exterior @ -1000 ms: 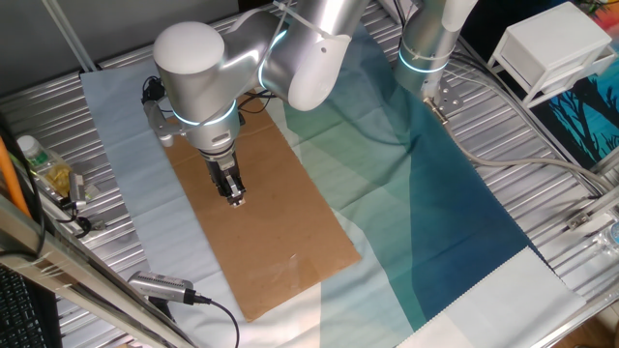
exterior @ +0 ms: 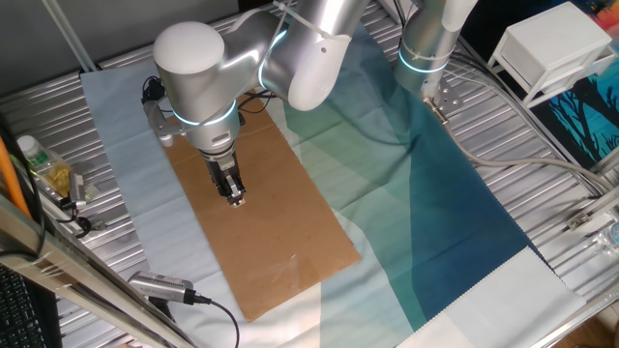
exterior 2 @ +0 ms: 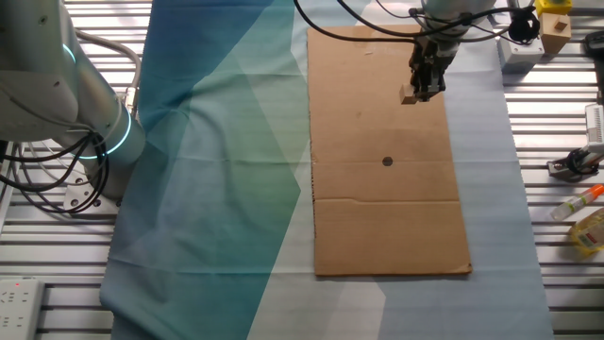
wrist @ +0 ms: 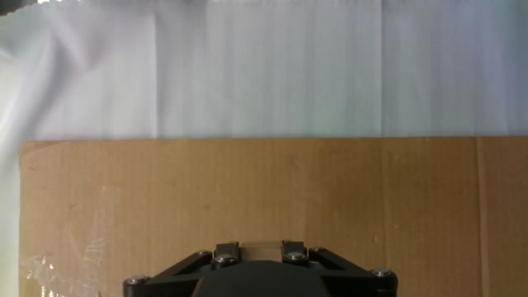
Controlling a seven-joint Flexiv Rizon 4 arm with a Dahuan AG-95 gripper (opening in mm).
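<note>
My gripper is over the brown cardboard sheet, pointing down. It is shut on a small wooden block, which juts out beside the dark fingers in exterior view 2. Looking from the wrist, the block fills the narrow gap between the fingertips, and only its upper part shows. A dark round spot marks the cardboard near its middle, a short way from the block. Whether the block touches the cardboard, I cannot tell.
Under the cardboard lies a blue, green and grey cloth. A silver device with a cable stands beyond the cardboard's left side. Bottles lie off the cloth. A yellow-topped wooden item sits at the far corner. Most of the cardboard is bare.
</note>
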